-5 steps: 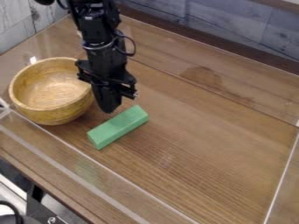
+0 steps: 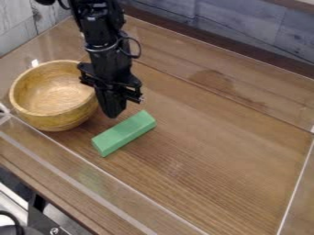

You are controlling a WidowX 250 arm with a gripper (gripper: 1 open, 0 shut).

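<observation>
A green rectangular block (image 2: 123,132) lies diagonally on the wooden table, right of a tan wooden bowl (image 2: 37,101). The black arm comes down from the top, and its gripper (image 2: 113,110) hangs beside the bowl's right rim, just above and behind the block. The gripper looks shut, with nothing visible between its fingers.
The bare table (image 2: 221,156) is clear to the right and front. A pale wall edge runs along the back right, and dark cables lie at the lower left corner beyond the table.
The arm and gripper have shifted very slightly; the block and bowl have not moved.
</observation>
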